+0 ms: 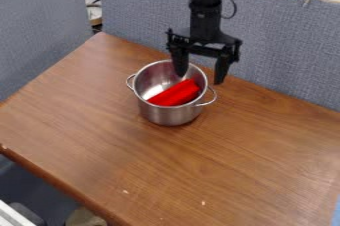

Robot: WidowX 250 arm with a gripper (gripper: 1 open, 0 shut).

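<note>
A steel pot with two side handles stands on the wooden table, holding a red elongated object lying diagonally inside. My black gripper hangs above the back of the pot and over its right side, its fingers spread open. I see nothing held between them; the exact fingertip position against the rim is hard to tell.
Grey padded walls border the table at the back and left. The wooden table is clear in front of the pot and to its right.
</note>
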